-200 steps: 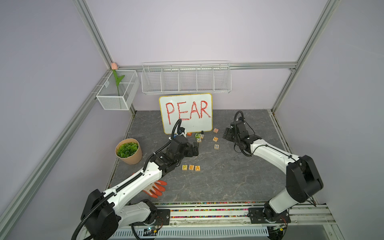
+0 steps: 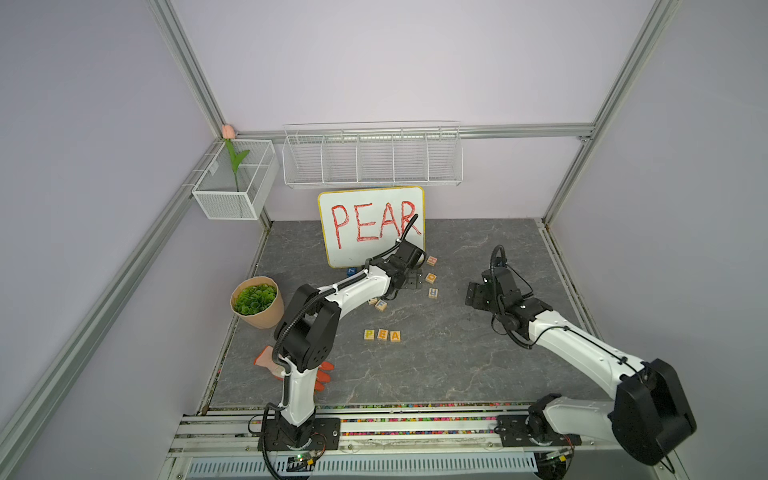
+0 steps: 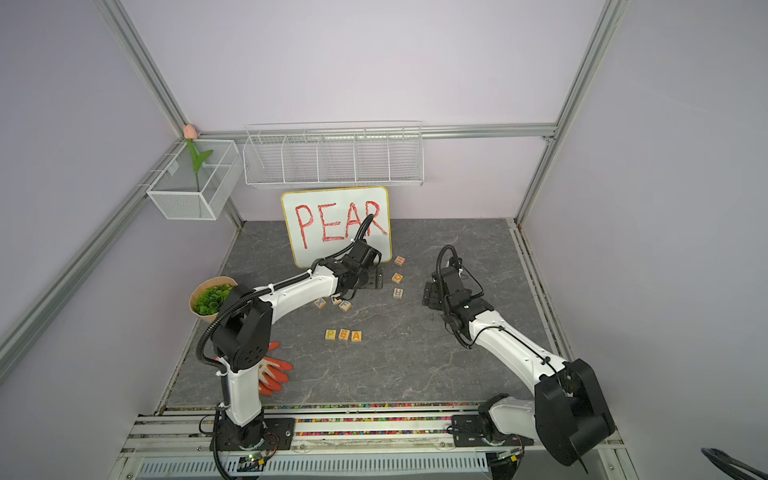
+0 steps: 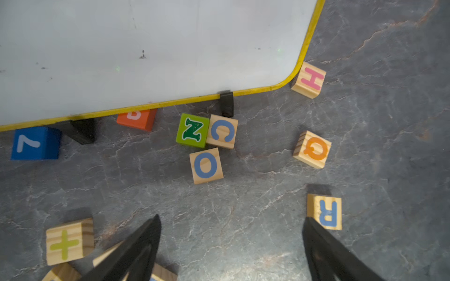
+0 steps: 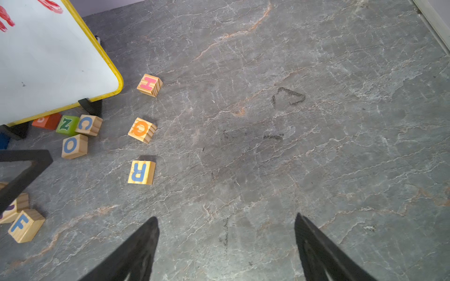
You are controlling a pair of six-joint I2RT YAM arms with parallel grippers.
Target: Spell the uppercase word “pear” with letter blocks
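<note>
Blocks P [image 2: 369, 334], E [image 2: 383, 334] and A [image 2: 395, 336] stand in a row on the grey table. An R block [image 4: 324, 211] lies behind them to the right, just beyond the right finger of my open left gripper in the left wrist view. Loose H [image 4: 309, 80], Q [image 4: 312, 149], O [image 4: 206, 165], C [image 4: 221, 132] and N [image 4: 192, 130] blocks sit near the whiteboard [image 2: 370, 248] reading PEAR. My right gripper is open over bare table right of the R, nothing between its fingers.
A potted plant [image 2: 256, 299] stands at the left, with orange gloves [image 3: 276, 372] at front left. Wire baskets [image 2: 372, 156] hang on the back wall. The table's front middle and right are clear.
My left gripper has moved toward the back and right, over the loose blocks. My right arm has moved right and toward the front. The P, E, A row is unchanged.
</note>
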